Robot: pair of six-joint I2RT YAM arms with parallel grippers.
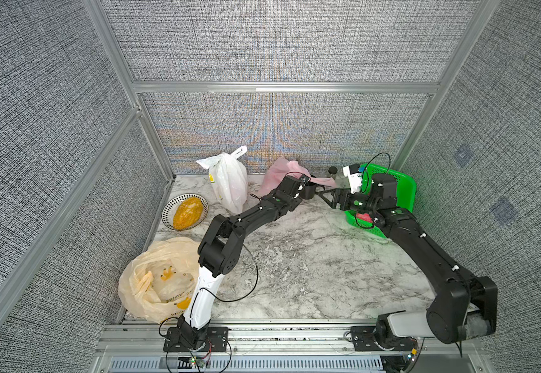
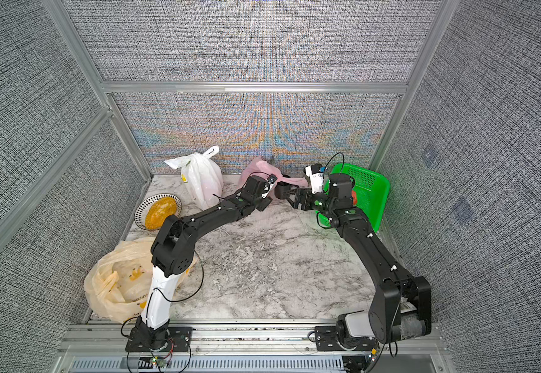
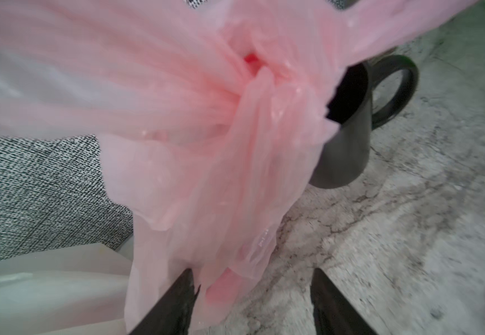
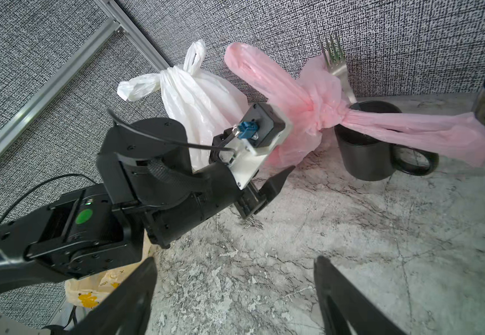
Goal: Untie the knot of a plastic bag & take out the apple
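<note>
A pink plastic bag [image 4: 303, 111] stands knotted by the back wall, one tail stretching left and the other right over a black mug [image 4: 368, 156]. In the left wrist view the bag's knot [image 3: 264, 95] is large and close, with a small red patch in it. My left gripper is open at the near side of the bag, one finger overlapping its lower part in view; nothing is gripped. To the right of the mug, my right gripper stands open and empty, pointing toward the bag. No apple can be made out clearly.
A white tied bag [image 1: 228, 180] and a patterned bowl [image 1: 167, 217] stand at the left. A beige bag [image 1: 139, 279] lies front left. The green basket [image 1: 407, 189] is under the right arm. A fork [image 4: 337, 64] rises from the mug. The middle table is bare.
</note>
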